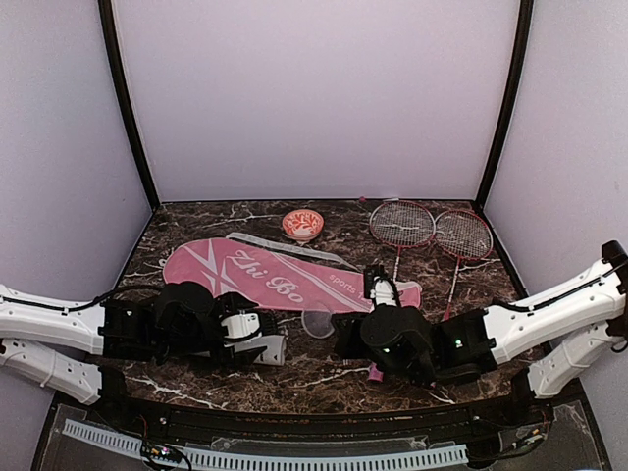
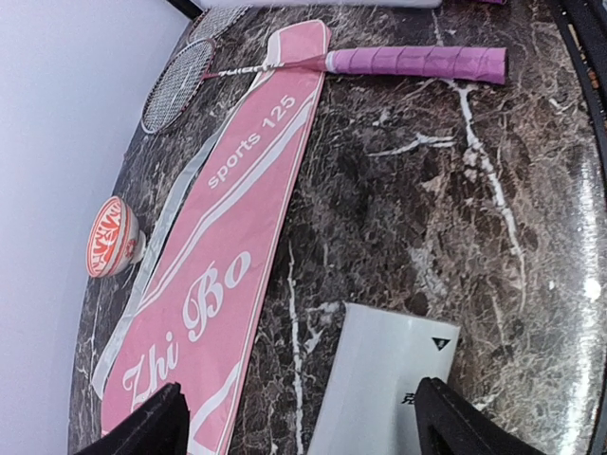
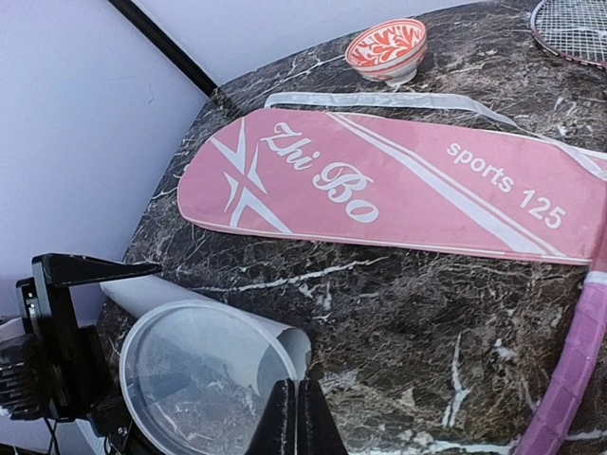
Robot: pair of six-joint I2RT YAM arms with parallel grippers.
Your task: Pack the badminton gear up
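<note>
A white shuttlecock tube (image 1: 271,351) (image 2: 384,379) (image 3: 152,296) lies on the table at the front left. My left gripper (image 1: 259,329) stands open over it, its fingers apart with nothing held between them. To its right, my right gripper (image 1: 340,332) is shut on the thin rim of a clear round lid (image 3: 194,379) (image 1: 317,321), which is apart from the tube. Behind them the pink racket bag (image 1: 265,275) (image 3: 379,190) lies flat. Two rackets (image 1: 402,224) (image 1: 463,235) rest at the right, their handles partly hidden by my right arm.
An orange-and-white bowl (image 1: 302,225) (image 3: 387,50) stands at the back, behind the bag. One purple racket handle (image 2: 417,63) (image 3: 569,379) reaches toward the front edge. Bare marble table (image 1: 304,378) shows between the grippers. Walls close in the sides and back.
</note>
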